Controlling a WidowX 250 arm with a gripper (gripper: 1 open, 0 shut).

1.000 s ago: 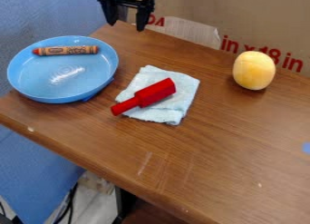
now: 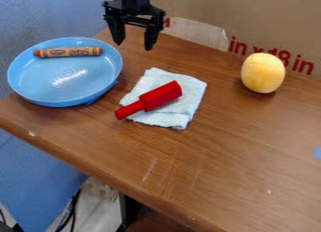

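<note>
My gripper (image 2: 133,37) hangs over the back left of the wooden table, its dark fingers spread open and pointing down with nothing between them. Below and left of it, a blue plate (image 2: 56,81) holds an orange crayon-like stick (image 2: 69,52) near its back. A red rolling-pin-shaped object (image 2: 160,94) lies diagonally across a folded light blue cloth (image 2: 175,113) in the middle. A yellow, rounded fruit-like object (image 2: 262,73) stands at the back right.
The table (image 2: 232,161) has free room at the front and right. A cardboard backdrop with red printing (image 2: 236,45) runs along the back. Blue fabric and some cables lie beyond the left edge.
My gripper has come down from the top edge of the view to a lower position behind the plate and cloth. The objects on the table have not moved.
</note>
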